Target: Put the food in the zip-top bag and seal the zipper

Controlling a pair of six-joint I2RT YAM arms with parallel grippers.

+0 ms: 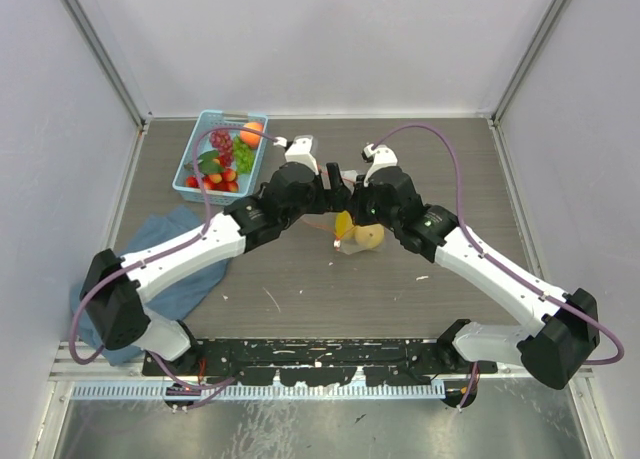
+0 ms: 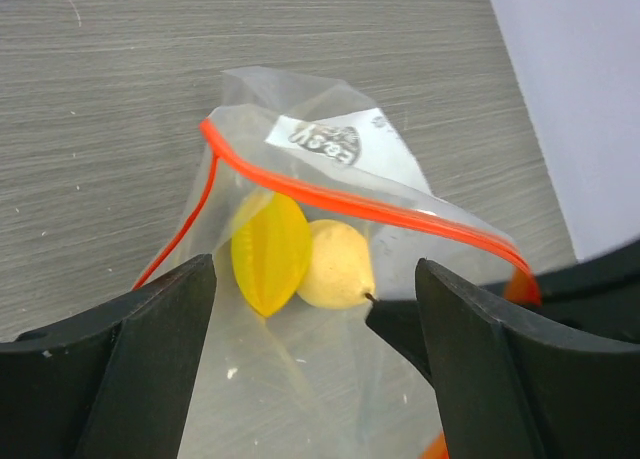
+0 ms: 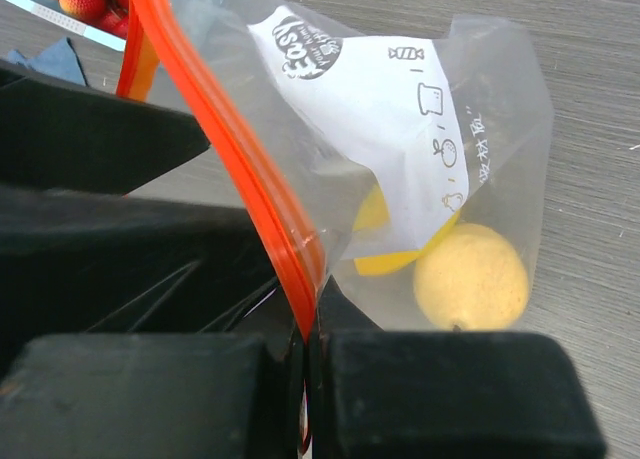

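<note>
A clear zip top bag [image 2: 310, 349] with orange zipper edges stands with its mouth spread apart. Inside lie a yellow food piece [image 2: 272, 254] and a round pale-yellow fruit [image 2: 337, 264], side by side. My left gripper is open over the bag mouth, with nothing gripped between its spread fingers; the food is seen beyond them. Pinched in my right gripper is the orange zipper edge [image 3: 245, 154] of the bag. The bag's white label [image 3: 385, 129] shows in the right wrist view. From the top, both grippers [image 1: 345, 194] hide much of the bag.
A light-blue basket [image 1: 258, 169] of fruit and vegetables stands at the back left. A blue cloth [image 1: 195, 289] lies at the left, under the left arm. Bare table [image 1: 290, 299] shows in front of the bag and at the right.
</note>
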